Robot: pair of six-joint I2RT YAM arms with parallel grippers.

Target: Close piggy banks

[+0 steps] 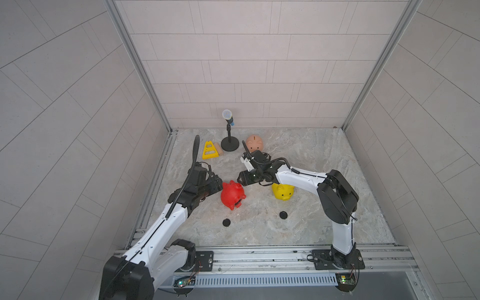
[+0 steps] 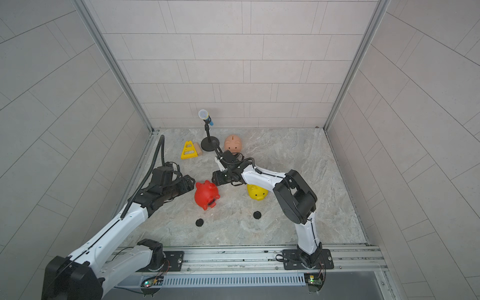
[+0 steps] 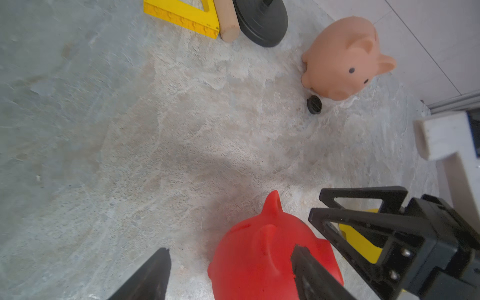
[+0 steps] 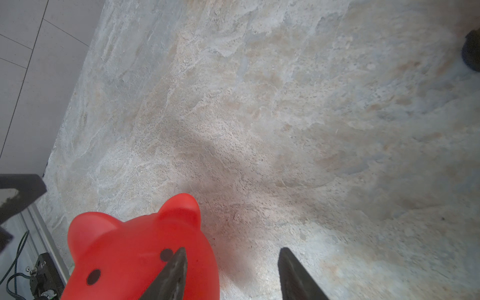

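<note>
A red piggy bank (image 1: 231, 195) lies on the table, a dark opening in its underside visible in the top views. My left gripper (image 1: 219, 184) is open at its upper left; in the left wrist view one finger (image 3: 311, 272) overlaps the bank. On the other side my right gripper has its fingers part open with nothing between them. The yellow piggy bank (image 1: 283, 192) is partly covered by my right arm, and a pink one (image 1: 254, 143) stands at the back. Black caps lie near the red bank (image 1: 226, 222), near the yellow bank (image 1: 283, 215) and by the pink one (image 3: 314, 104).
A lamp-like stand (image 1: 229, 143) with a black round base is at the back. Left of it are a yellow triangular block (image 1: 210, 150) and a wooden piece (image 3: 227, 21). Free table surface lies at the front and to the right.
</note>
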